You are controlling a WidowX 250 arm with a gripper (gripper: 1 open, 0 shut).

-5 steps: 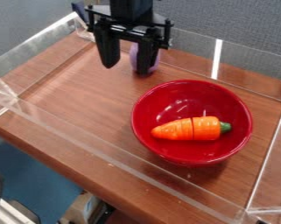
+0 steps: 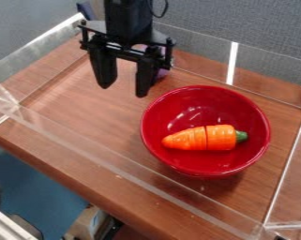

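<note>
A black gripper [image 2: 124, 81] hangs at the upper middle of the view, left of the red bowl, its two fingers wide apart with nothing seen between them. A red bowl [image 2: 164, 114] sits on the wooden table on the right, holding an orange carrot [image 2: 190, 139] with a green top. A purple object behind the gripper is mostly hidden.
Clear walls [image 2: 233, 56] border the wooden table [image 2: 78, 122]. The table's left and middle part is bare. Past the front-left edge lies a blue floor with some dark and cardboard items.
The gripper has moved down and toward the viewer, now covering most of the purple object behind it. The bowl and carrot are unchanged.
</note>
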